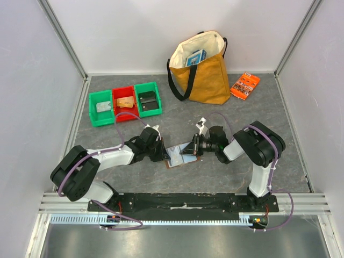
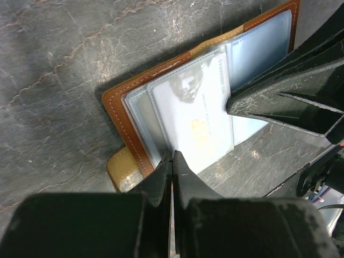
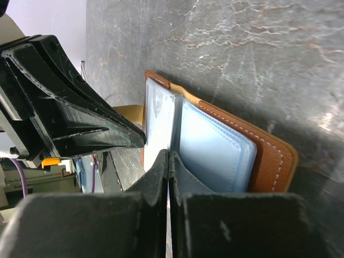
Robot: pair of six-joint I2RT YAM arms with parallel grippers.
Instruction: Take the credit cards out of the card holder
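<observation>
The brown card holder (image 1: 172, 164) lies spread open on the table between my two grippers, its clear and pale blue sleeves facing up. A white card (image 2: 201, 102) shows inside a clear sleeve in the left wrist view. My left gripper is shut at the holder's left side, its tips by the lower edge of the clear sleeves, nothing seen between them. My right gripper is shut too, over the middle of the holder at the edge of a raised sleeve beside the blue sleeve (image 3: 212, 145); whether a thin sleeve edge is pinched there is hidden.
Green and red bins (image 1: 114, 119) stand at the back left, holding cards and a dark item. A mustard bag (image 1: 212, 80) stands at the back, with an orange packet (image 1: 245, 85) to its right. The table's right side is mostly clear.
</observation>
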